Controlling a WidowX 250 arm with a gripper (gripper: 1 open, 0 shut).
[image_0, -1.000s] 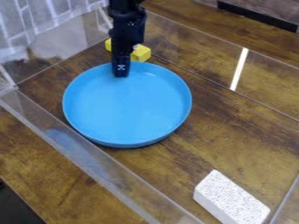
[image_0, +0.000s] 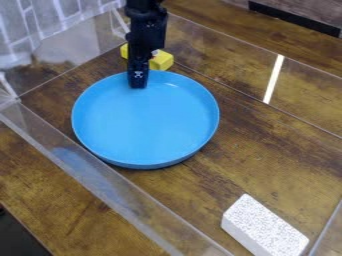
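Observation:
My dark gripper (image_0: 139, 70) reaches down from the top centre to the back rim of a round blue plate (image_0: 144, 120), its tips low at that rim. A yellow object (image_0: 160, 60), perhaps a sponge or block, lies just behind and beside the gripper, partly hidden by it. Whether the fingers touch it or the plate is unclear, and their opening is hard to make out.
A white block (image_0: 263, 227) lies at the front right on the wooden table (image_0: 267, 140). Clear plastic walls edge the left and front left. The table's right half is mostly bare, with a white strip toward the back.

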